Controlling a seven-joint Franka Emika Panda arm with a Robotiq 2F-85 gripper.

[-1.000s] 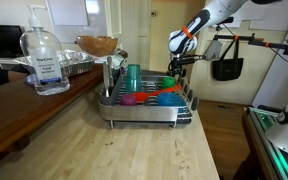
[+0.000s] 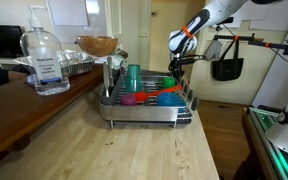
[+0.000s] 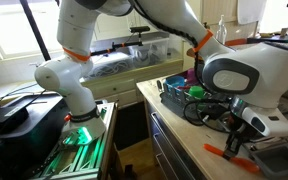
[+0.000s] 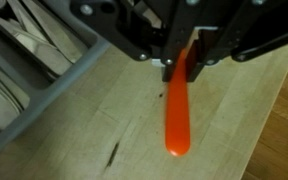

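Note:
An orange-red utensil point(image 4: 177, 125) with a rounded end is pinched between the fingers of my gripper in the wrist view, pointing away over the wooden counter. In exterior view 2, the same utensil point(image 3: 246, 164) shows on both sides of the gripper point(image 3: 230, 152), low at the counter's near end. Exterior view 1 shows the arm beyond the dish rack point(image 2: 149, 113). Whether the utensil touches the counter cannot be told.
Cups, including a green one point(image 2: 134, 76), and colourful dishes fill the rack. A soap bottle point(image 2: 45, 60) stands at the left. A grey tray point(image 3: 279, 160) lies beside the gripper. The wooden counter point(image 2: 134, 150) before the rack is clear.
The arm has shifted slightly at the far end.

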